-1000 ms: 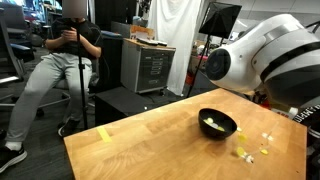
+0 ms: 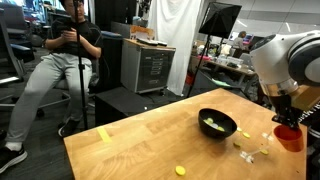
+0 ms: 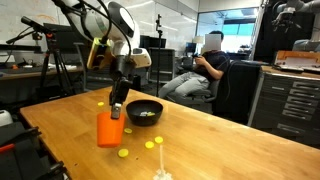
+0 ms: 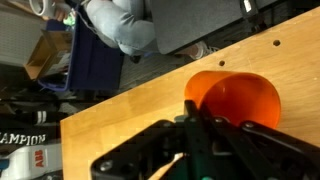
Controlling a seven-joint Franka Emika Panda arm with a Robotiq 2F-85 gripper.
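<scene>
My gripper (image 3: 115,108) is shut on the edge of an orange-red cup (image 3: 110,130), which hangs below it over the table. In exterior view 1 the cup (image 2: 290,138) is at the right side, to the right of a black bowl (image 2: 217,124). The wrist view looks at the cup (image 4: 245,98) close up, with the dark fingers at its near edge; whether anything is inside is unclear. Pale yellow pieces lie in the bowl. On the tabletop are several loose yellow pieces, one of them a disc (image 2: 180,170) apart from the others at the front.
White or clear bits (image 3: 163,165) lie on the wooden table (image 3: 220,135). A yellow strip (image 2: 104,134) marks its left part in exterior view 1, where the surface is mostly free. A seated person (image 3: 205,65) is behind the table, beside a grey drawer cabinet (image 3: 290,100).
The arm has swung right in exterior view 1, bringing the cup into sight. A yellow piece has appeared on the front tabletop and shifted left.
</scene>
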